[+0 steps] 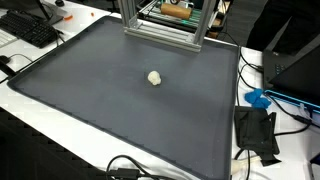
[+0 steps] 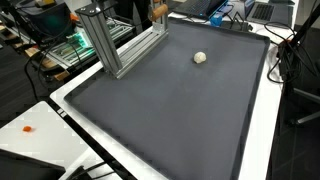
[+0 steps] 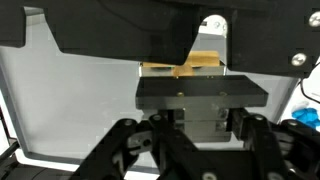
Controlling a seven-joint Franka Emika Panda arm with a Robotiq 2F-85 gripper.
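Note:
In the wrist view my gripper is shut, its dark fingertips close together in front of the camera. What lies between them cannot be made out. Just beyond them an orange-brown wooden piece shows against a pale strip. A wooden piece also appears at the top of exterior view 1, behind the metal frame, and one is near the top of exterior view 2. On the grey tray lies a small cream-coloured round object, apart from everything else. Neither exterior view shows the gripper clearly.
A silver metal frame stands at the tray's far edge. The rest of the grey tray is clear. Beside it are a keyboard, a blue item, a black item and loose cables.

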